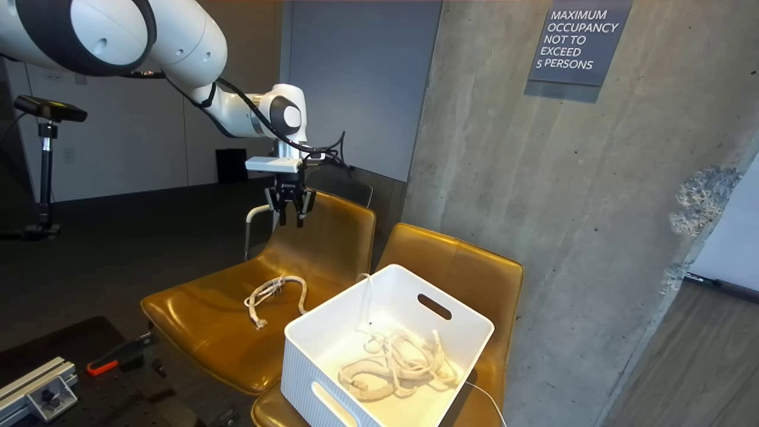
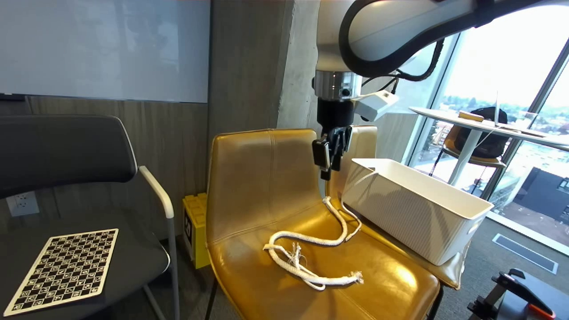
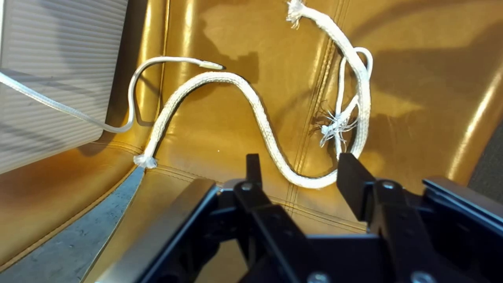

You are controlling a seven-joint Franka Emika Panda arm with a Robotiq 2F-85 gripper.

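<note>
A thick white rope [image 3: 265,127] lies in an S-curve on the seat of a tan leather chair [image 2: 266,186], its ends frayed. A thinner cord with a frayed knot [image 3: 338,126] loops against one part of it. My gripper hangs above the chair, open, with nothing between its fingers; in exterior view 1 the gripper [image 1: 291,217] stands well clear of the rope [image 1: 267,290]. A white bin [image 1: 398,277] on the neighbouring chair holds several tangled ropes [image 1: 398,366]. One thin white cord [image 3: 155,60] runs over the bin's side onto the tan chair.
The second tan chair [image 1: 491,267] under the bin backs onto a concrete wall [image 1: 590,213]. A dark chair [image 2: 58,160] with a checkered board [image 2: 66,269] stands on the other side. Clamps [image 1: 117,356] lie at the front left in exterior view 1.
</note>
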